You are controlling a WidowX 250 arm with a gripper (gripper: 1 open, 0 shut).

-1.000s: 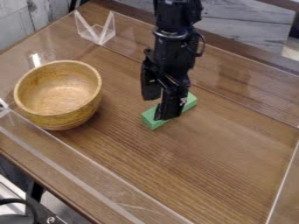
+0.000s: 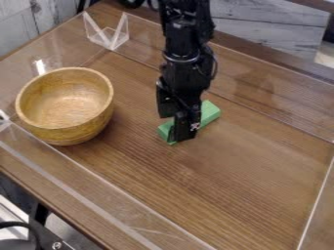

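My black gripper [image 2: 179, 114] hangs from the top centre, its fingers down around a green block [image 2: 204, 117] that lies on the wooden table [image 2: 222, 195] in the middle of the view. The fingers cover part of the block's left half. Whether they touch it or grip it, and how wide they stand, is hard to tell.
A large tan bowl [image 2: 64, 106] sits at the left. A clear wire-like object [image 2: 107, 29] stands at the upper left, with a small white item at the left edge. The right and front of the table are clear.
The gripper has turned and its fingers have moved a little lower and closer in around the green block. The block looks to be in about the same place.
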